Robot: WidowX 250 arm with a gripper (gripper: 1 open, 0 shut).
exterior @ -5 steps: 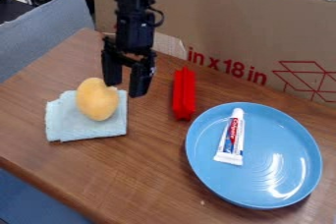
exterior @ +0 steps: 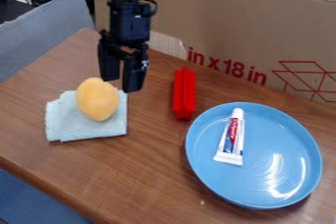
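My black gripper (exterior: 122, 69) hangs open above and just behind a yellow, rounded object (exterior: 97, 98), with nothing visible between its fingers. The yellow object rests on a folded pale blue cloth (exterior: 74, 130) at the left of the wooden table. To the right of the gripper lies a long red object (exterior: 184, 94). A blue plate (exterior: 280, 159) at the right holds a white toothpaste tube (exterior: 231, 137).
A large cardboard box (exterior: 237, 31) stands along the back of the table (exterior: 144, 179). A grey padded surface (exterior: 39, 61) borders the left side. The front middle of the table is clear.
The gripper is now a little higher than about a second ago, over nearly the same spot. The objects have not moved.
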